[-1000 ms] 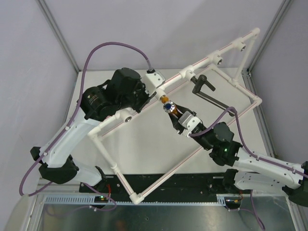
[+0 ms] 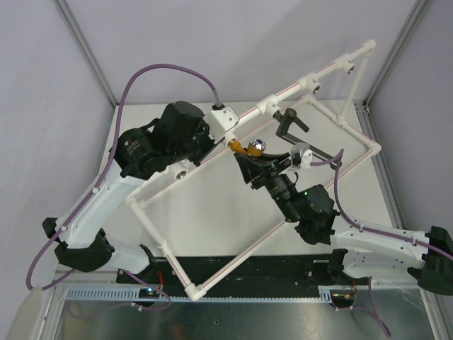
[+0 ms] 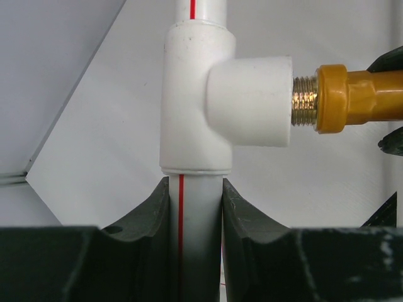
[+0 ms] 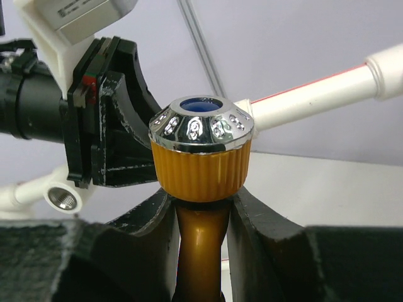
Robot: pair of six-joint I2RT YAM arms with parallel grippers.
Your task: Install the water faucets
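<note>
My left gripper is shut on the white pipe (image 3: 198, 12), just beside a white tee fitting (image 3: 192, 100). A yellow faucet (image 3: 356, 94) meets the tee's side outlet, with some brass thread showing between them. My right gripper is shut on the faucet's body; its chrome cap with a blue centre (image 4: 200, 126) stands above the fingers. In the top view both grippers meet at the middle of the upper rail.
The pipe frame has more tee fittings (image 2: 310, 83) along the upper rail, and a grey-black fitting with a long handle (image 2: 297, 142) hangs right of the faucet. A white board (image 2: 205, 219) lies behind the frame.
My right gripper has swung round with the faucet, its cap moving rightward and upward in the top view. The frame and left arm have shifted slightly left.
</note>
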